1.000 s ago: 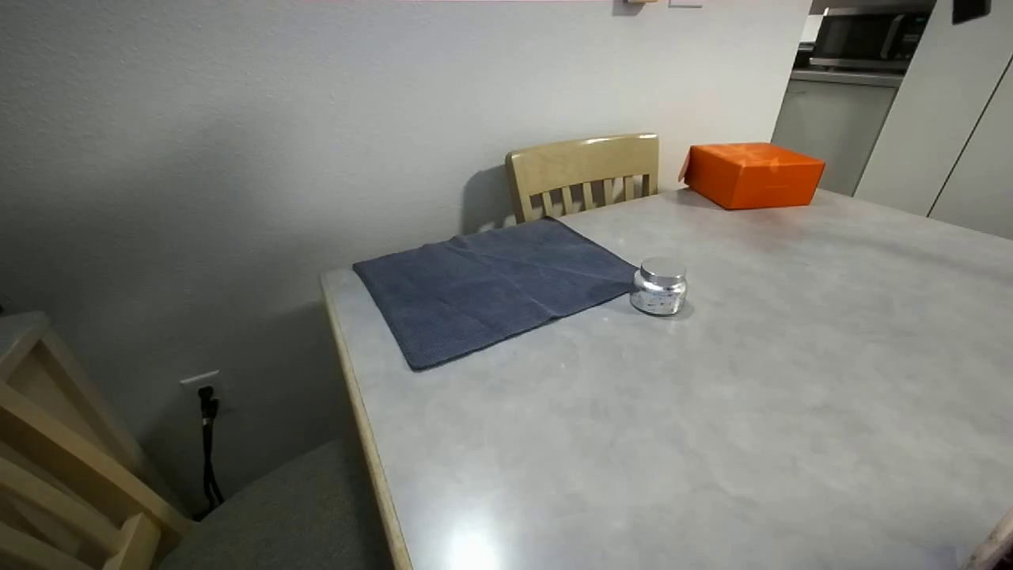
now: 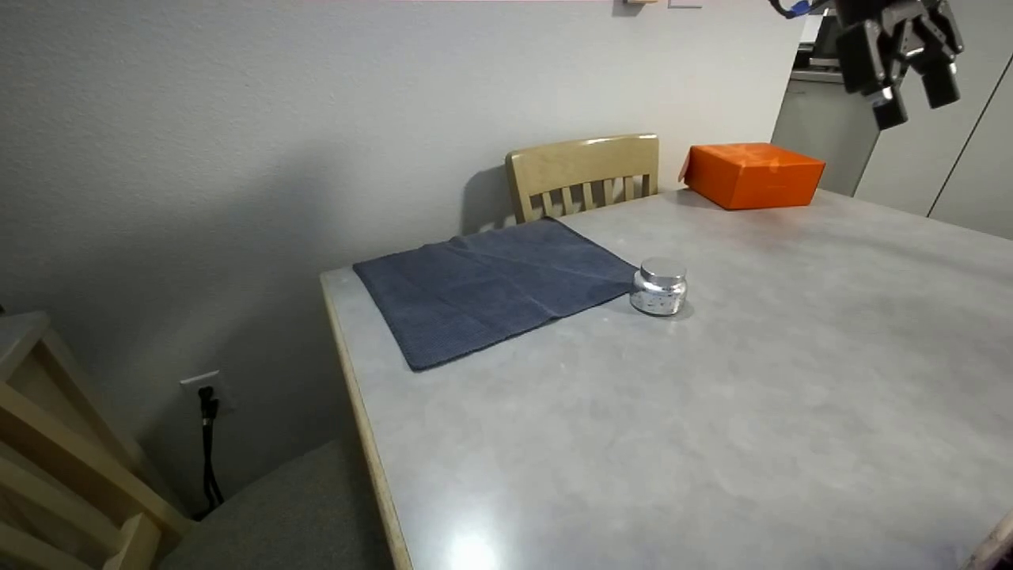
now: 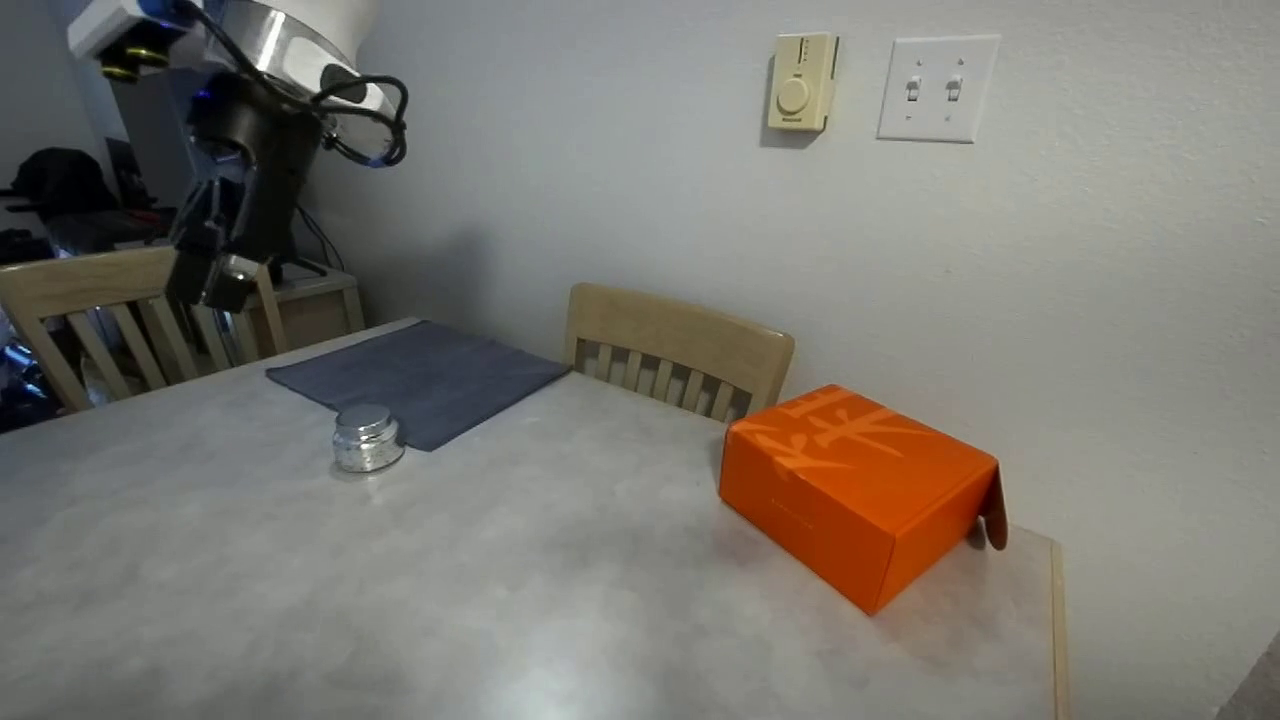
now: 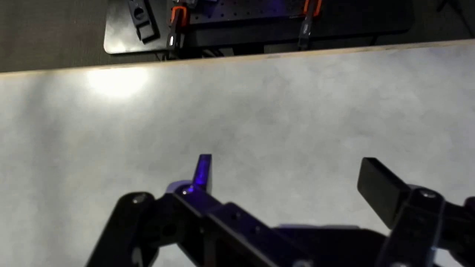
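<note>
My gripper (image 2: pixel 916 106) hangs high above the table at the upper right of exterior view 1, its fingers spread and nothing between them. In the wrist view the open gripper has only bare grey tabletop beneath it. A small silvery jar (image 2: pixel 660 288) with a lid stands upright on the table, well away from and below the gripper. Touching or nearly touching the jar is the corner of a dark blue cloth (image 2: pixel 494 285), spread mostly flat. An orange box (image 3: pixel 858 480) sits towards the far side near the wall, a flap hanging loose at one end.
Wooden chairs stand at the table's sides, one chair back (image 3: pixel 678 342) rising by the wall between cloth and box. Much of the grey table (image 2: pixel 760 427) is bare. Clamps (image 4: pixel 307 26) show beyond one table edge.
A second ago only a dark tip of the gripper showed at the top right of exterior view 1. It has come down and left into view. Jar, cloth and box are unmoved.
</note>
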